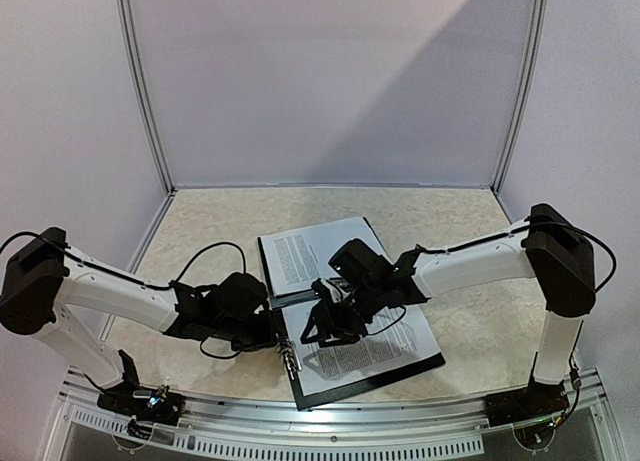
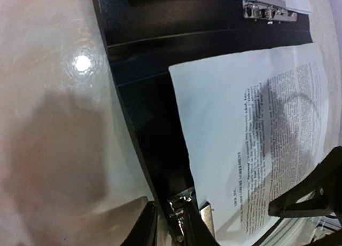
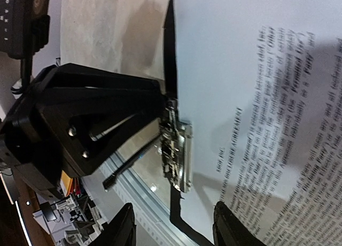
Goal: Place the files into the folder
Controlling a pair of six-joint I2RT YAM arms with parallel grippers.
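A black folder (image 1: 430, 364) lies open on the table, a printed sheet on each half. The near sheet (image 1: 380, 356) has its left edge at a silver metal clip (image 3: 179, 150); whether the clip grips it, I cannot tell. Close at that clip, my left gripper stands partly open, its fingers (image 2: 143, 227) near the clip's end in the left wrist view. Above the near sheet hovers my right gripper, its fingers (image 3: 230, 230) apart with nothing between them. The far sheet (image 1: 315, 251) rests flat on the far half.
A second clip (image 2: 270, 12) sits on the far half near the fold; the right arm hides it in the top view. Both grippers are close together over the folder's left side. Bare table (image 1: 190, 241) shows to the left and right.
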